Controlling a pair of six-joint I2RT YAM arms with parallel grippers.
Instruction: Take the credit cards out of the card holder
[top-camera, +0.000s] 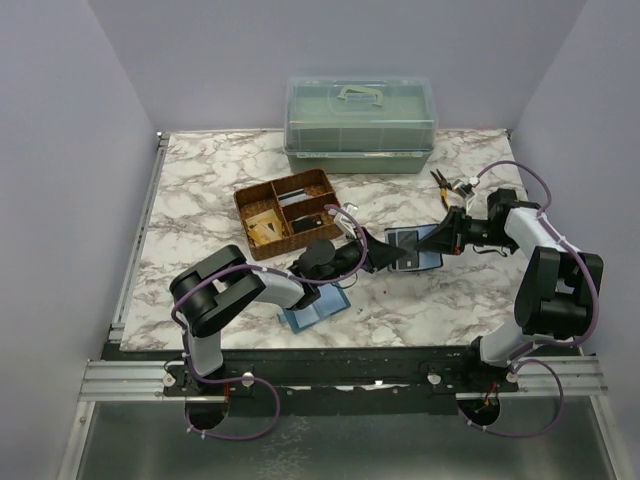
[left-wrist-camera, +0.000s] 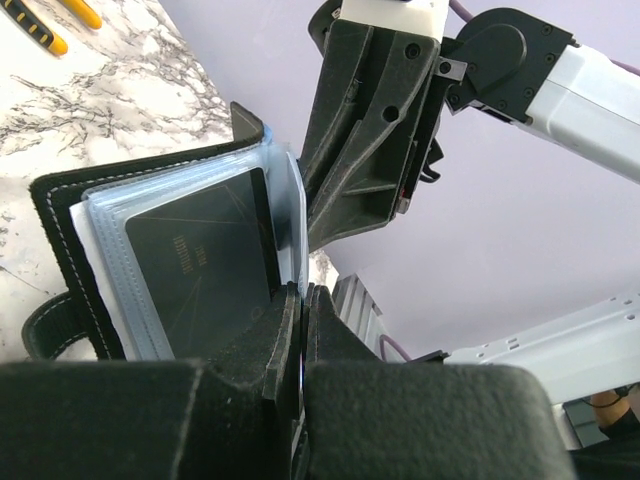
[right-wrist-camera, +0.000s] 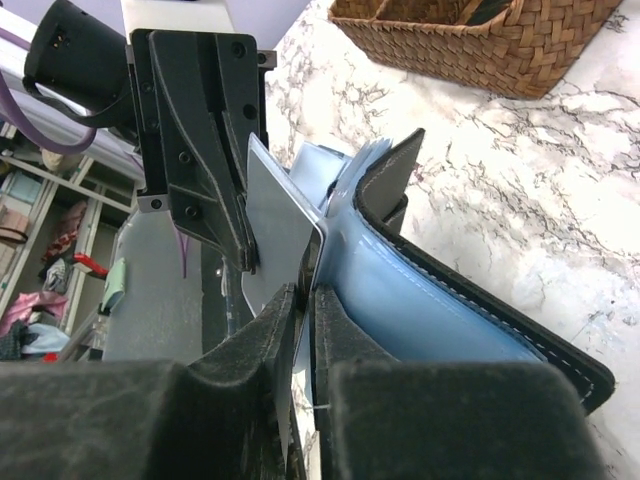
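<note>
The open card holder (top-camera: 405, 260), with black cover and light-blue plastic sleeves (left-wrist-camera: 170, 210), is held between both grippers. A dark card (left-wrist-camera: 205, 260) shows in the sleeve in the left wrist view. My left gripper is shut on the holder's sleeves at its edge. Opposite it my right gripper grips at a thin card (right-wrist-camera: 280, 225) standing up beside the sleeves; whether its fingers are fully closed is hard to tell. A second blue item (top-camera: 316, 308) lies under the left arm.
A woven divided basket (top-camera: 285, 213) stands at back left, a lidded green plastic box (top-camera: 360, 120) at the back. Yellow-handled tools (top-camera: 443, 190) lie behind the right gripper. The marble table is clear at left and front.
</note>
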